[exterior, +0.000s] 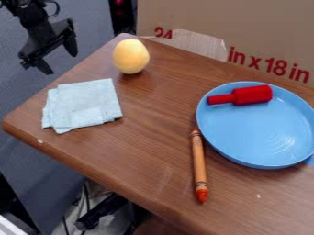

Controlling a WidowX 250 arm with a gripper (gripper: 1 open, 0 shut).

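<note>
My black gripper (54,57) hangs at the upper left, off the table's edge and above the grey floor area; whether its fingers are open I cannot tell. A folded pale blue cloth (81,105) lies on the wooden table near the left edge. A yellow ball-like object (130,56) stands behind it. A blue plate (255,138) on the right holds a red rolling-pin-like object (245,95). An orange crayon (199,165) lies left of the plate.
A cardboard box (233,27) stands behind the table (147,174). The middle of the table is clear. The table's left edge drops to the floor.
</note>
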